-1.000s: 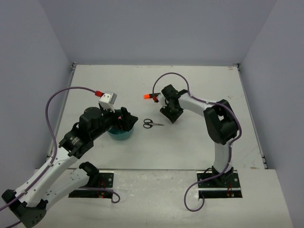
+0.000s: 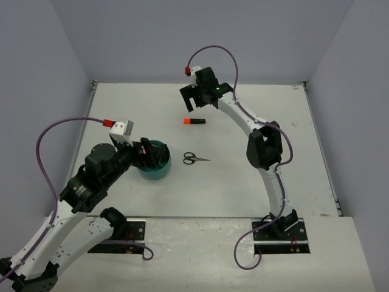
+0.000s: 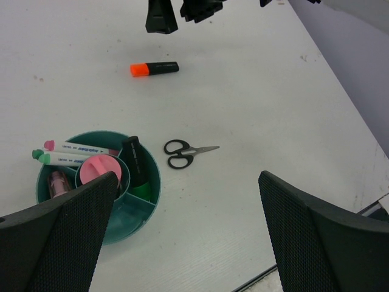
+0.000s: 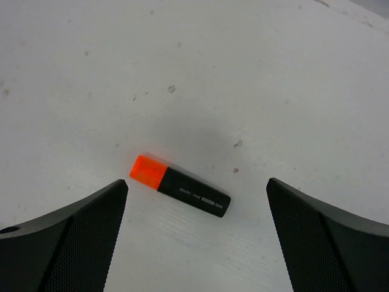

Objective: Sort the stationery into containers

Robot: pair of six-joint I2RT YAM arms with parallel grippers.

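Note:
An orange-and-black highlighter (image 2: 194, 121) lies flat on the table; the right wrist view shows the same highlighter (image 4: 180, 186) between and beyond the finger edges. My right gripper (image 2: 188, 101) is open above the table, on the far side of it, holding nothing. Black-handled scissors (image 3: 185, 152) rest on the bare surface beside the round teal container (image 3: 115, 234). In that container's compartments are pink and green capped markers (image 3: 64, 153), a black-and-green highlighter (image 3: 136, 167) and a pink object (image 3: 99, 168) in the centre cup. Over the container hovers my left gripper (image 2: 146, 159), open and empty.
Grey walls (image 2: 200, 42) bound the table at the back and both sides. The table's right half (image 2: 267, 188) is clear apart from the right arm above it. Front compartments of the container look empty.
My right gripper has moved toward the back and left, past the highlighter, which now shows uncovered. The left gripper has shifted a little to the left above the container.

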